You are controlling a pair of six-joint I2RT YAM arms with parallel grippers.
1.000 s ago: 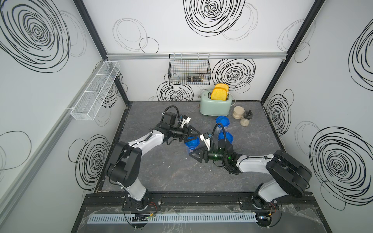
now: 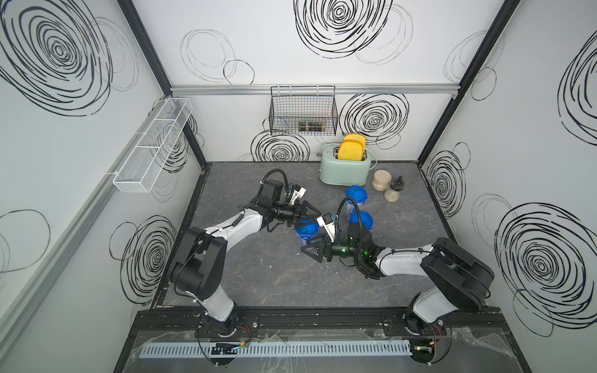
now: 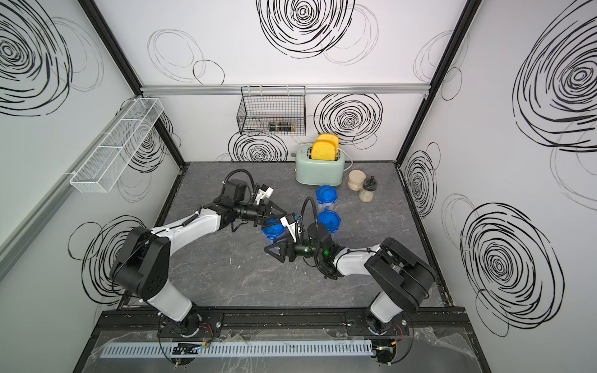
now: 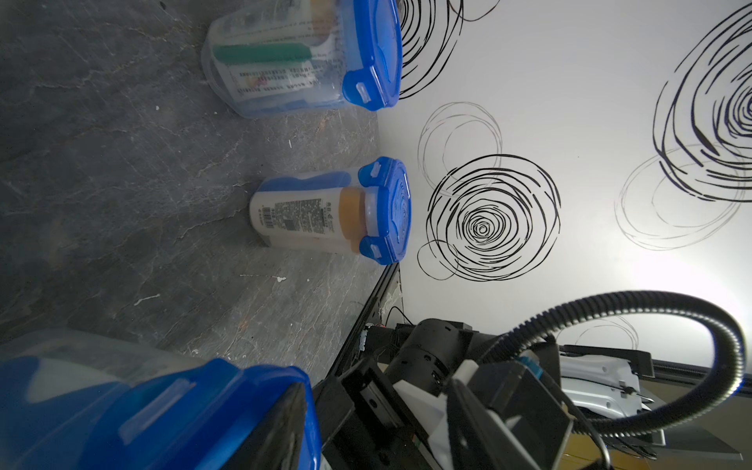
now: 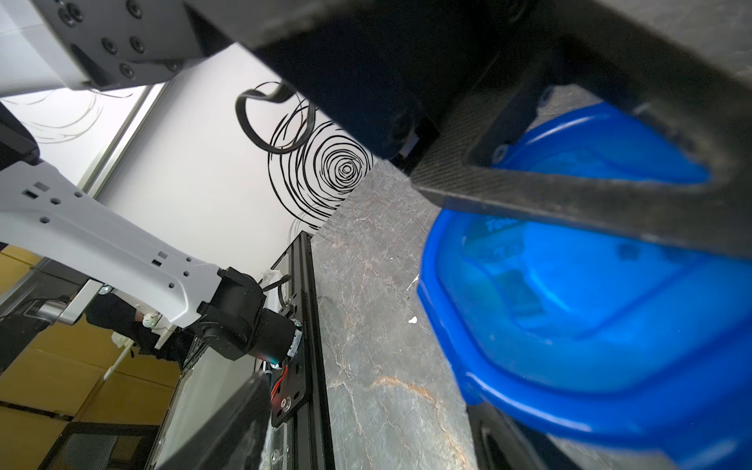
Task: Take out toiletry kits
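A clear container with a blue lid (image 2: 306,230) stands at mid-table between my grippers. My left gripper (image 2: 304,211) is shut on this container's lid rim from behind. My right gripper (image 2: 312,248) is part open just in front of it, its fingers close to the blue lid (image 5: 579,305) in the right wrist view; whether they touch it is hidden. Two more blue-lidded containers (image 2: 356,192) (image 2: 362,219) stand to the right, with packets visible inside them in the left wrist view.
A mint toaster (image 2: 344,171) with yellow slices stands at the back, beside a beige jar (image 2: 381,180) and a dispenser bottle (image 2: 393,191). A black wire basket (image 2: 303,112) and a white rack (image 2: 146,149) hang on the walls. The table's left part is clear.
My right gripper has shifted very slightly toward the front, and its arm has moved a little. The left gripper and the containers look unchanged.
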